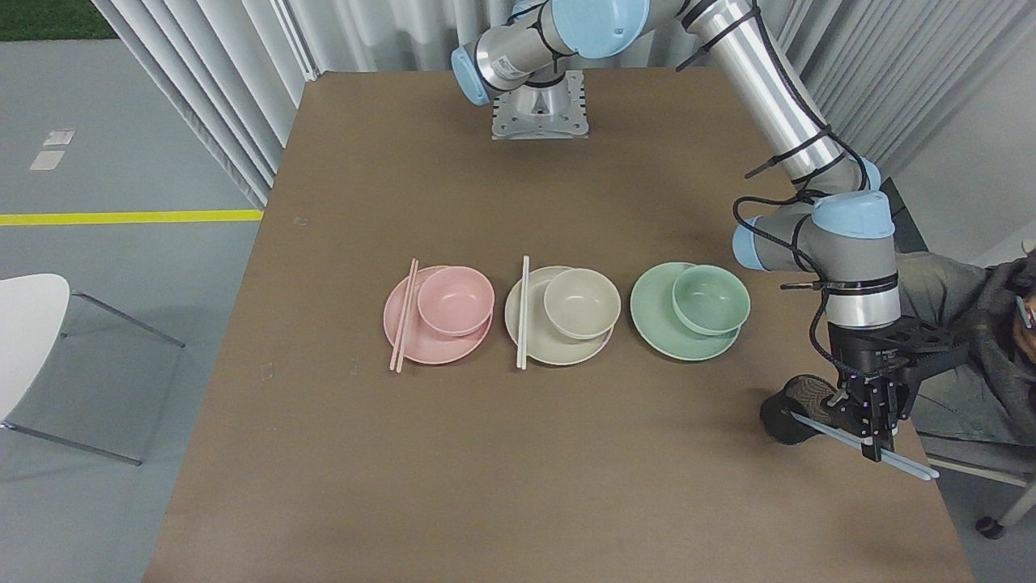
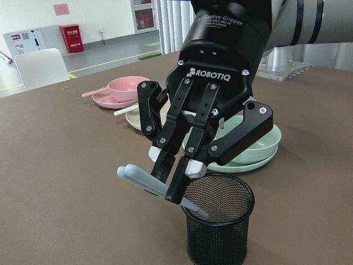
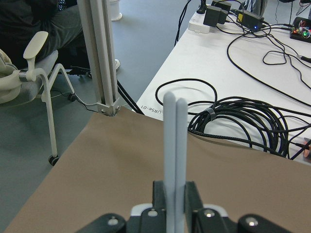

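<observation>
The gripper is shut on a pair of pale blue-grey chopsticks, held at a slant, tips down; in the wrist view they point away between the fingertips. Beneath and just behind them stands a black mesh cup, shown upright in the left view. Left of the arm lie a pink plate with pink bowl and pink chopsticks, a cream plate with cream bowl and white chopsticks, and a green plate with green bowl and no chopsticks.
The brown table is clear at the front and left. The arm's base is at the back. In the wrist view a white table with coiled cables adjoins the brown one. A seated person is at the right.
</observation>
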